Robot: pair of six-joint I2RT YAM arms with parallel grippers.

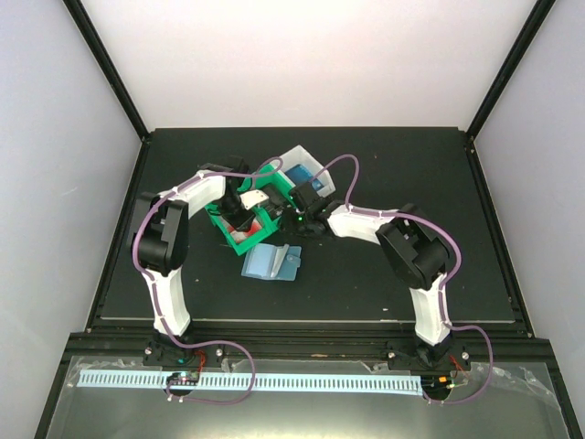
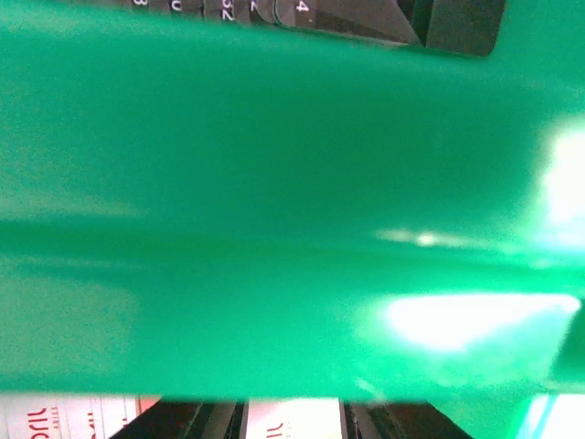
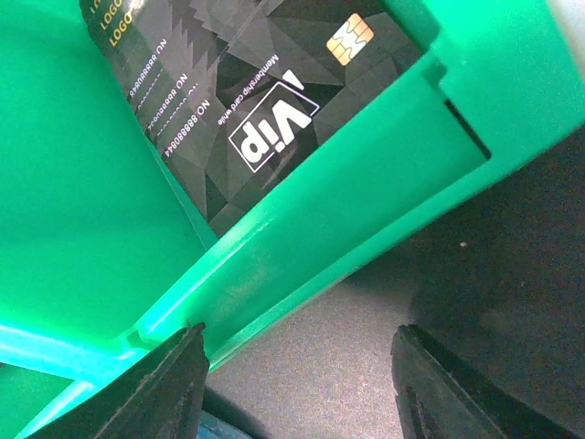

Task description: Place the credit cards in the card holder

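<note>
A green tray (image 1: 256, 242) holds pale red-printed cards (image 2: 37, 421) and black VIP cards (image 3: 256, 110). My left gripper (image 1: 239, 219) is over the left compartment; in its wrist view the fingers stand apart at the bottom edge, with a pale printed surface between and green plastic above. My right gripper (image 1: 291, 218) is at the tray's near right corner, one finger against the green wall; whether it grips the wall is unclear. A blue card holder (image 1: 260, 261) lies open in front of the tray.
A white container (image 1: 320, 187) with blue contents stands behind the tray at right. The black tabletop (image 1: 393, 165) is bare around the outer sides, apart from the two arms.
</note>
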